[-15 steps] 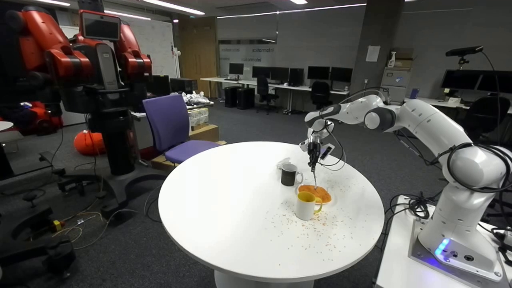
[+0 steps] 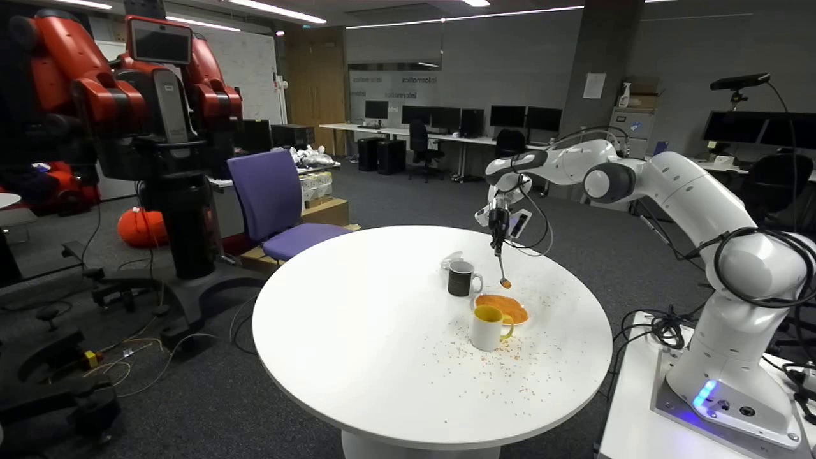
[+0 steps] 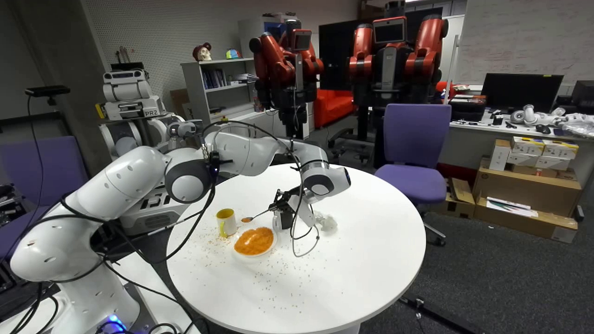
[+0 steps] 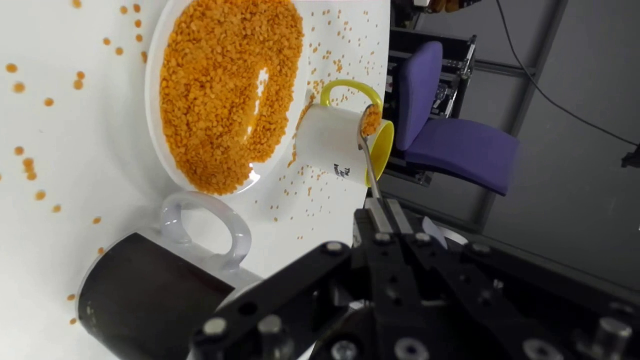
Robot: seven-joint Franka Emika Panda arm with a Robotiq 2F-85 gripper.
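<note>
A metal spoon (image 4: 370, 165) juts from between the fingers of my gripper, which is shut on its handle. Orange lentils (image 4: 372, 120) fill the spoon's bowl. In exterior view 1 the loaded spoon (image 2: 504, 276) hangs in the air above the far side of the white plate (image 3: 273, 247). More lentils (image 3: 254, 241) cover that plate, with a bare streak showing through. A white mug with a yellow inside (image 2: 485, 333) stands upright beside the plate. On the plate's other side is a black mug with a grey handle (image 2: 459, 280), close to my gripper in the wrist view.
Loose lentils (image 2: 489, 367) are scattered over the round white table (image 2: 344, 329) about the plate and mugs. A crumpled clear plastic piece (image 3: 328, 223) lies near the black mug. The table's left half is clear in exterior view 1.
The spoon has risen out of the lentils on the plate, and its bowl now carries a heap of them. My gripper has moved up. The mugs and plate have stayed put.
</note>
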